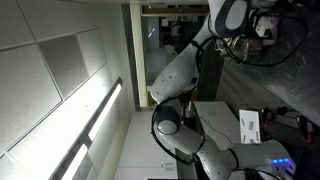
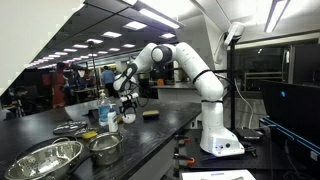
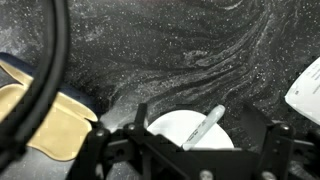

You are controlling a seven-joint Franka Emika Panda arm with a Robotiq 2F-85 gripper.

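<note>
A round white dish shows at the bottom middle of the wrist view, partly hidden by my gripper. Slantwise across the dish is a slim whitish marker-like object with a grey tip. My gripper stands open above them, one finger to either side, and nothing is held. Exterior view 2 has the gripper low over the far part of the dark counter, with a small white item below it. In exterior view 1 the fingers are hard to make out.
An open tan case with a dark blue edge lies left of the dish. A white object is at the right. Metal bowls, a pot and bottles occupy the near counter. Bare dark counter lies beyond the dish.
</note>
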